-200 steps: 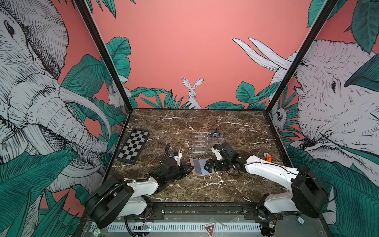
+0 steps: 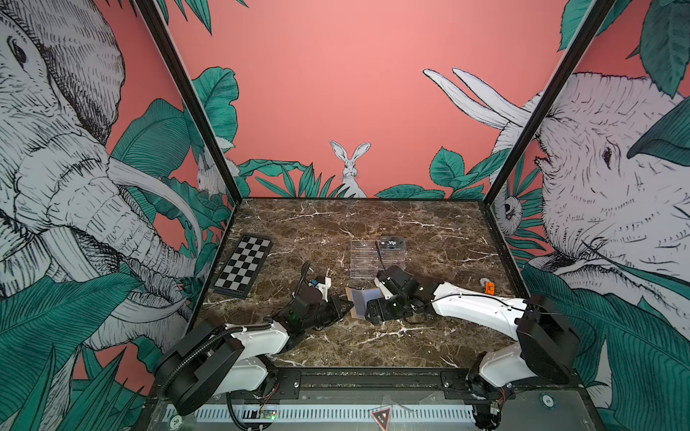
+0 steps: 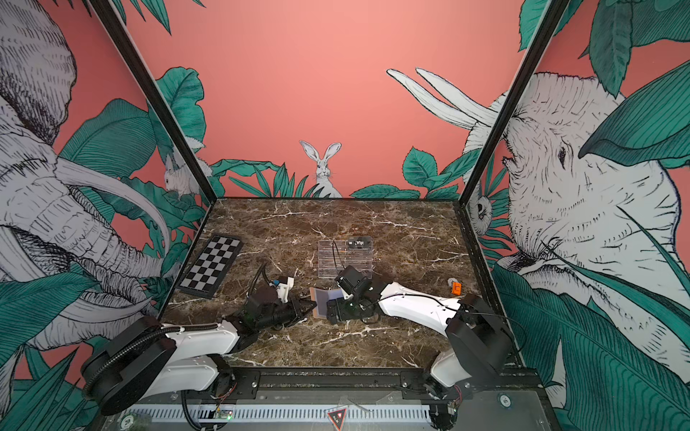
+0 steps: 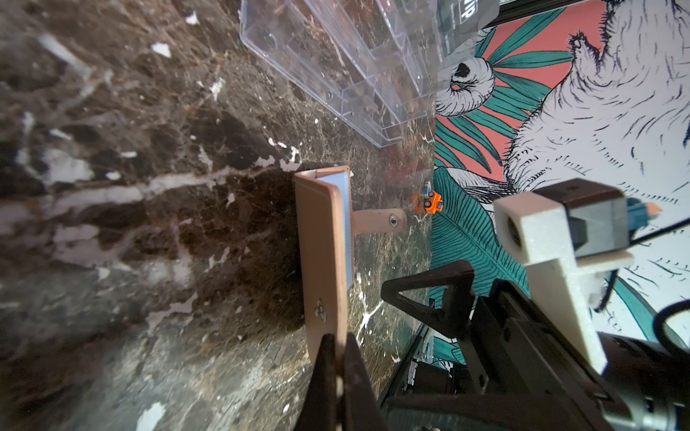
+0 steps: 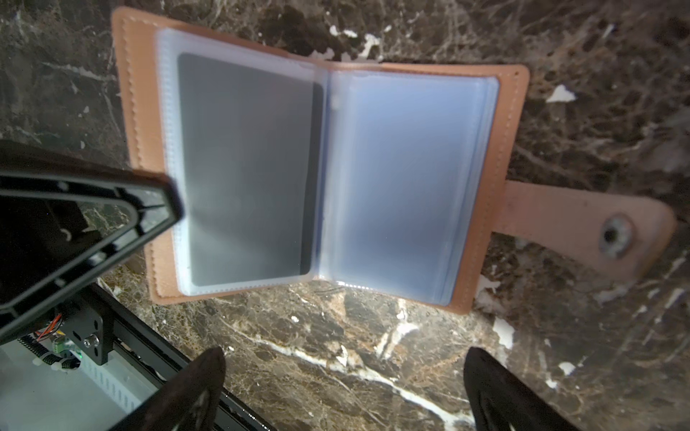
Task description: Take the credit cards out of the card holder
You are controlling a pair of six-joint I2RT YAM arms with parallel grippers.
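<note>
The tan card holder [image 5: 496, 165] lies opened like a book on the marble table, its strap with a snap sticking out to the right. A dark grey card [image 5: 248, 172] shows in the clear sleeve of its left half; the right half's sleeve [image 5: 402, 186] looks pale blue, with no card discernible. My left gripper is shut on the edge of the holder's left cover, which stands raised at an angle. Over the holder's right part in the top left view is my right gripper, its fingers wide apart with nothing between them.
Behind the holder stands a clear compartment box [image 2: 364, 260] with a dark Vip card [image 2: 391, 243]. A checkered board [image 2: 244, 264] lies far left, a small orange object [image 2: 488, 288] at the right. Table room is free in front of the holder.
The left arm and the holder stay put.
</note>
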